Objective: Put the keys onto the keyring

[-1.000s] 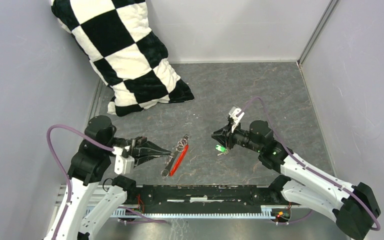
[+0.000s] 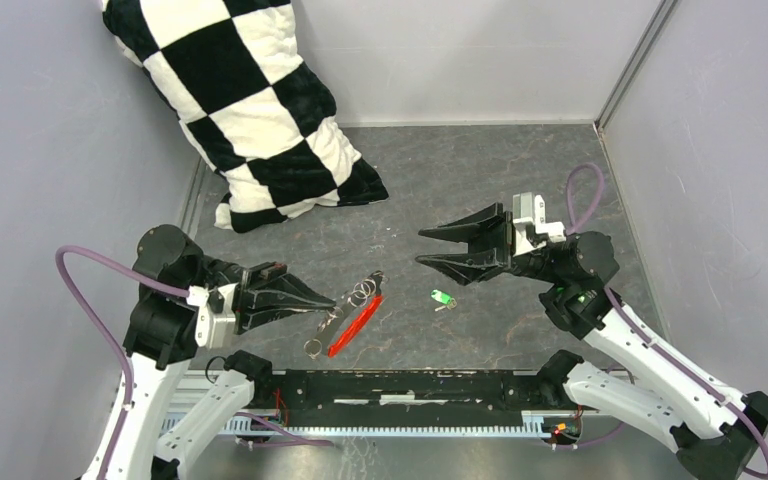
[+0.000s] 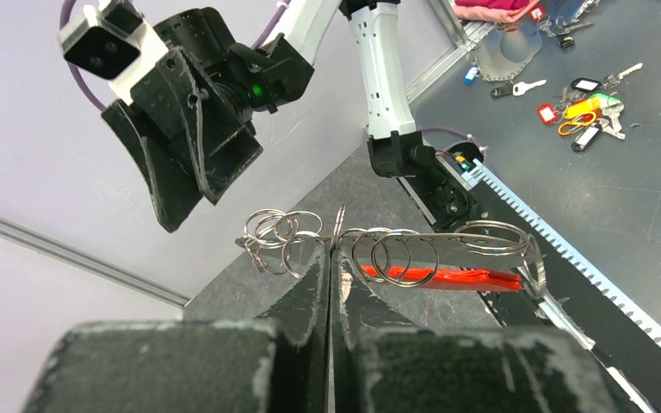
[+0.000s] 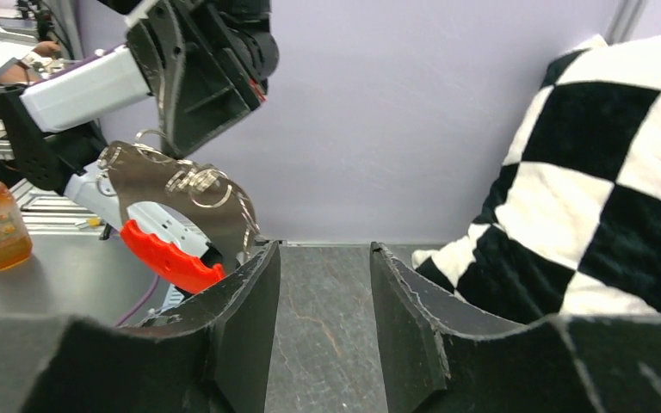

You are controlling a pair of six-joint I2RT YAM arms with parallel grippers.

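A metal strip with several rings and a red handle hangs at my left gripper. In the left wrist view its fingers are shut, with an upright ring at their tips. My right gripper stands open to the right, raised, with nothing visible between its fingers. A key with a green tag lies on the grey floor below and left of it in the top view.
A checkered pillow fills the back left. The back-right floor is clear. Walls enclose both sides and the back. Outside the grey floor, other tagged keys show in the left wrist view.
My right gripper has risen from beside the green-tagged key, moved up-right and opened. My left gripper has shifted slightly left, with the strip and rings moving along.
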